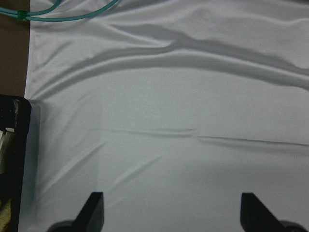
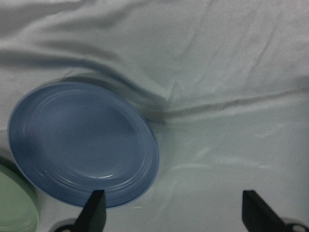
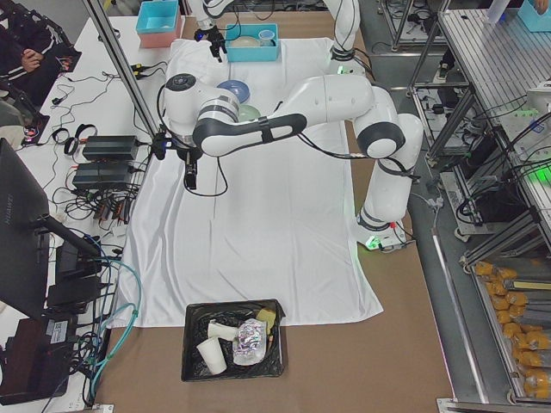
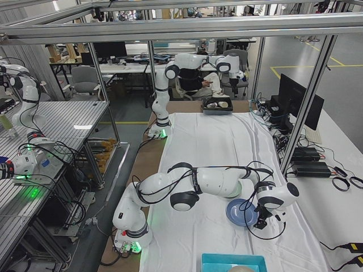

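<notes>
My left gripper hangs open over the white cloth (image 3: 258, 249), its two fingers wide apart with only cloth below. My right gripper is also open, above the cloth beside a blue plate (image 2: 82, 135) and a green plate (image 2: 12, 205), partly cut off at the frame's edge. Both plates lie on the cloth near the right arm in the camera right view.
A black bin (image 3: 194, 344) with cups, a foil item and a yellow item stands past the cloth's far end. A turquoise container (image 4: 232, 259) holds dishes at the other end. The cloth between is clear except for the two plates. Monitors and cables (image 3: 86, 198) line one side.
</notes>
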